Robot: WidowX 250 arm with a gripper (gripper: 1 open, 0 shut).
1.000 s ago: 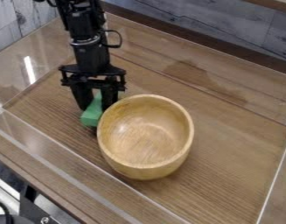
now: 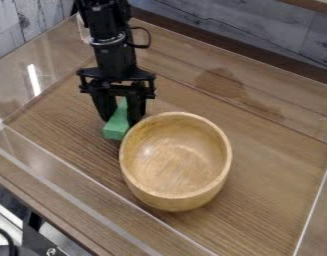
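Observation:
My black gripper (image 2: 116,98) reaches down from the top left and is shut on a green object (image 2: 118,126), which it holds low beside a large tan wooden bowl (image 2: 175,170). The green object is at the bowl's upper left rim; whether it rests on the table or touches the bowl is unclear.
The wooden table (image 2: 259,100) is clear to the right and behind the bowl. A pale wall stands at the back, and the table's near-left edge has dark objects below it.
My gripper and the green object have shifted slightly right and up. The bowl has moved a little to the right as well.

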